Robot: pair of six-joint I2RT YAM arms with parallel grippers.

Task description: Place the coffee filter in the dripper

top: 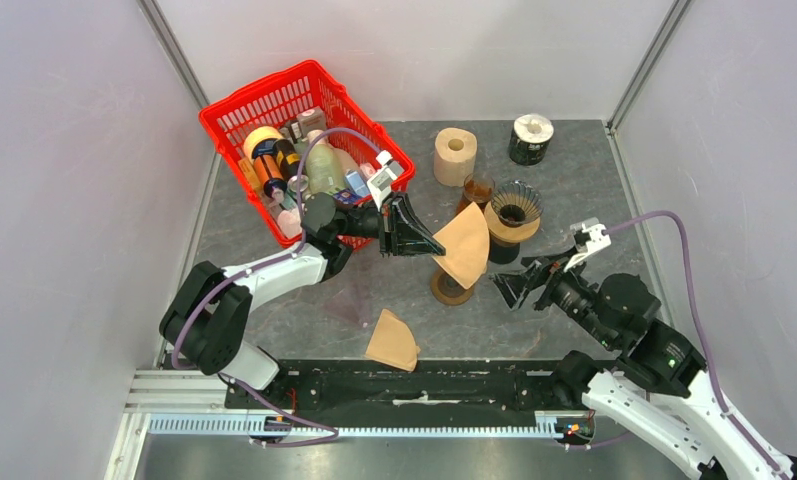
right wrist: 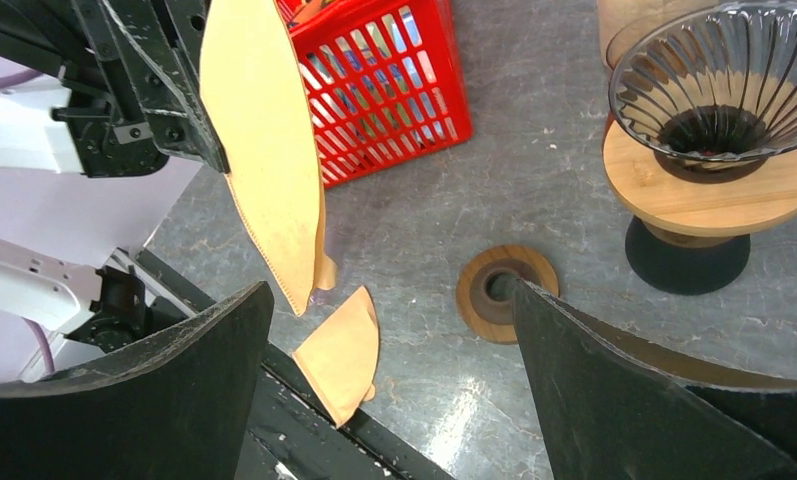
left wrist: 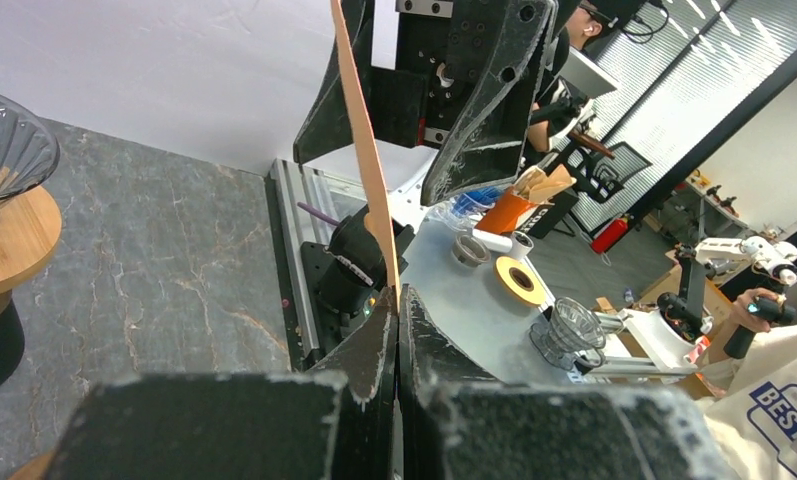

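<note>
A tan, fan-shaped coffee filter [top: 462,246] is pinched in my left gripper [top: 438,250], which is shut on it. Edge-on in the left wrist view, the filter [left wrist: 365,150] rises from the joined fingertips. My right gripper [top: 514,290] stands open just right of the filter, apart from it. In the right wrist view its two fingers [right wrist: 614,400] are spread wide with the filter [right wrist: 264,150] beyond them. The clear ribbed glass dripper [top: 516,202] sits on a wooden-topped stand, behind the right gripper; its inside [right wrist: 719,85] shows no filter.
A second filter [top: 393,342] lies near the front edge. A round wooden piece [right wrist: 494,290] rests on the table below the held filter. Beside the dripper are a brown glass [top: 476,189], a paper roll [top: 455,157] and a dark can [top: 530,139]. A full red basket [top: 236,110] stands back left.
</note>
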